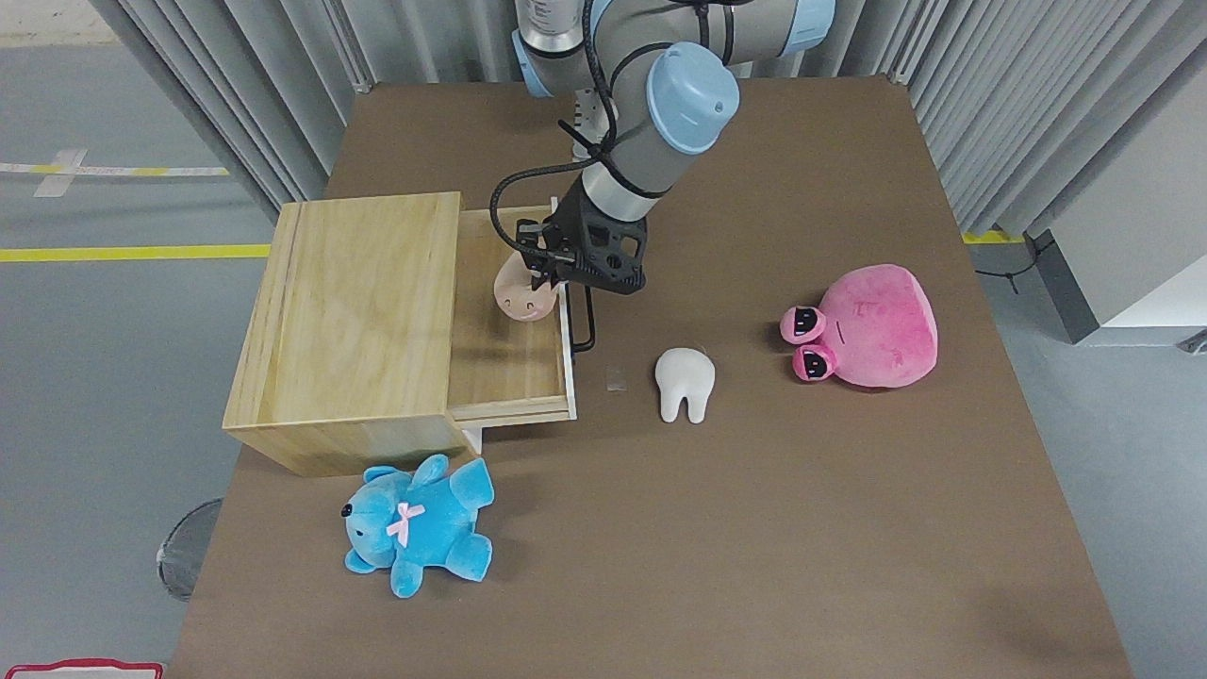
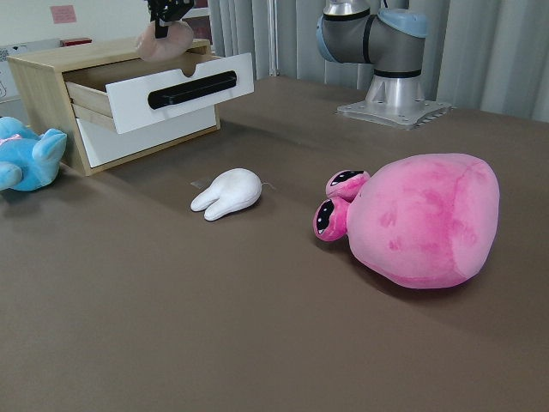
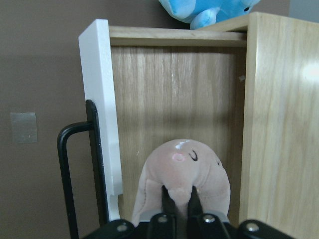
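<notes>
My gripper is shut on a pale pink plush toy (image 3: 182,169), which hangs over the open drawer of a wooden box (image 1: 339,306). In the left view the toy (image 2: 163,43) is raised above the drawer's white front (image 2: 171,99) and black handle. In the wrist view the drawer floor (image 3: 177,89) is otherwise bare. The front view shows the toy partly hidden under the black gripper housing.
On the table (image 1: 792,532) lie a blue bear (image 1: 430,532) near the box's front, a white tooth plush (image 1: 685,379) right of the drawer and a pink plush (image 1: 877,328) farther right. My own arm's base (image 2: 395,107) stands at the back. The table's front is clear.
</notes>
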